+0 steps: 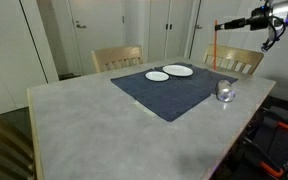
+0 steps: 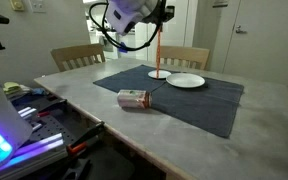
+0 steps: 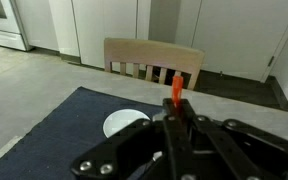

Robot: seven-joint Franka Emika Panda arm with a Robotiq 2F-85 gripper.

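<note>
A thin orange-red stick (image 1: 215, 50) is held by my gripper (image 1: 220, 25), which is shut on its upper part. In exterior view 2 the stick (image 2: 158, 48) hangs below the gripper (image 2: 162, 14), clear of the metal cup. That silvery cup (image 2: 135, 99) lies on its side near the table's front edge; exterior view 1 shows the cup (image 1: 225, 91) below and slightly right of the stick. Part of the stick (image 3: 177, 88) shows at the fingertips in the wrist view, while the cup is out of sight there.
Two white plates, one smaller (image 1: 157, 76) and one larger (image 1: 177, 71), rest on a dark mat (image 1: 169, 97). Chairs (image 2: 80, 57) stand around the table. The long tabletop (image 1: 94, 115) left of the mat is bare.
</note>
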